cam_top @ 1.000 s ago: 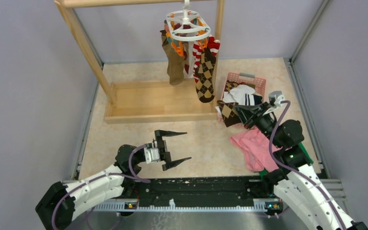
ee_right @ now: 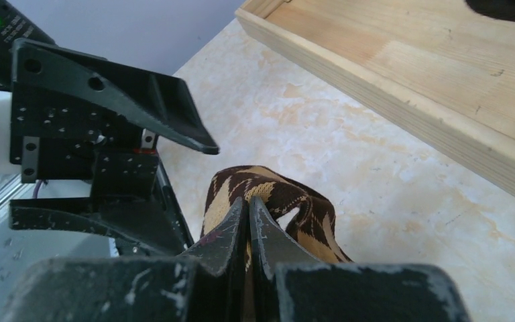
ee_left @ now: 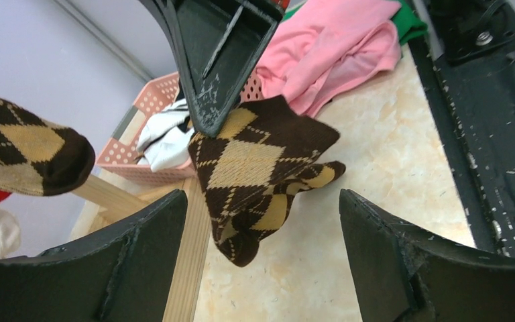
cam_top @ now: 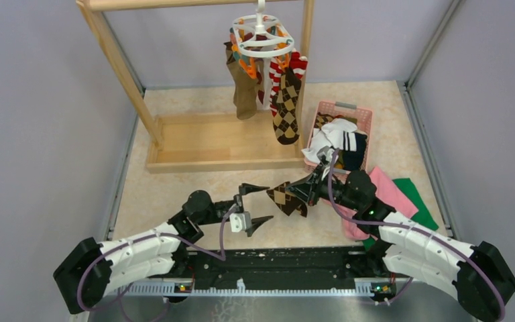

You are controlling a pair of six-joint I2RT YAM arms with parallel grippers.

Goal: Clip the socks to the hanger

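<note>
A brown-and-tan argyle sock (cam_top: 285,199) hangs from my right gripper (cam_top: 294,186), which is shut on it; the fingertips pinch the cloth in the right wrist view, where the sock (ee_right: 241,184) bunches around them. My left gripper (cam_top: 270,202) stands open facing the sock from the left, its two fingers apart with nothing between them. In the left wrist view the sock (ee_left: 241,164) shows just beyond the gap. The white round hanger (cam_top: 263,45) with orange clips hangs at the top, carrying several socks, including another argyle sock (cam_top: 286,111) and a brown one (cam_top: 245,87).
A pink basket (cam_top: 365,111) holding white, dark and argyle socks stands right of the wooden rack base (cam_top: 221,164). Pink cloth (cam_top: 392,190) and green cloth (cam_top: 419,201) lie by the right arm. The table's left front is clear.
From beside the basket, my right gripper has carried the sock left and toward the front. My left gripper has shifted slightly right toward it, its fingers a little closer together.
</note>
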